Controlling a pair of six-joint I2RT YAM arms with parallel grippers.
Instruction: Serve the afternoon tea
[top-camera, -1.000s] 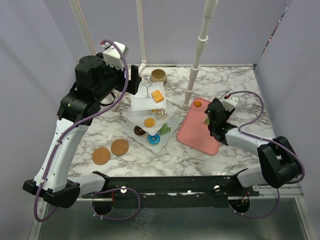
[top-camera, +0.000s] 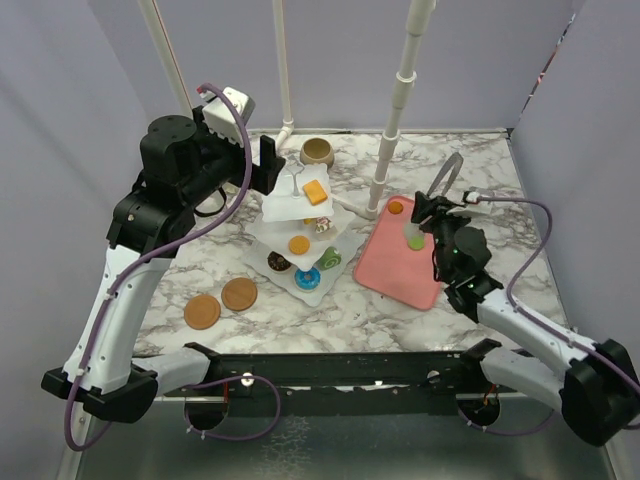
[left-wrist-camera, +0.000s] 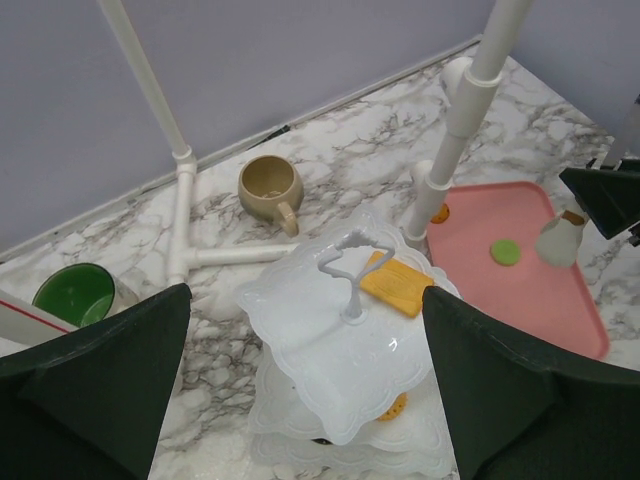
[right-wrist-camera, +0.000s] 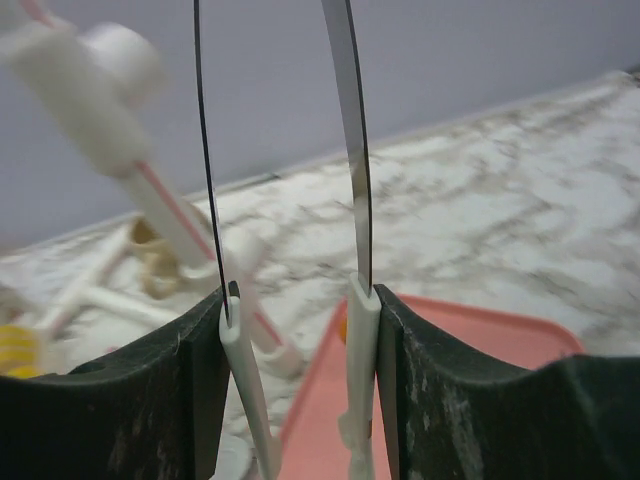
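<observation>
Tongs with two metal strips (right-wrist-camera: 362, 220) and pale ends (right-wrist-camera: 362, 380) stand between my right gripper's (right-wrist-camera: 304, 293) fingers. Those fingers are apart; whether they press on the strips I cannot tell. In the top view the tongs' grey loop (top-camera: 447, 172) rises above that gripper, over the pink tray (top-camera: 390, 268). A pale end (left-wrist-camera: 560, 240) hangs near the green round sweet (left-wrist-camera: 505, 252); contact is unclear. My left gripper is open and empty, facing the tiered white stand (left-wrist-camera: 290, 310). An orange piece (left-wrist-camera: 397, 287) lies on its top tier.
Behind the stand sits a beige mug (top-camera: 316, 152). White pipes (top-camera: 392, 120) rise between stand and tray. Two brown discs (top-camera: 239, 293) lie front left. A green-lined cup (left-wrist-camera: 75, 292) stands at left. The front middle counter is clear.
My right gripper has turned and shifted slightly right, with its arm lower right; the tongs' loop now shows above it. The left arm has moved only a little.
</observation>
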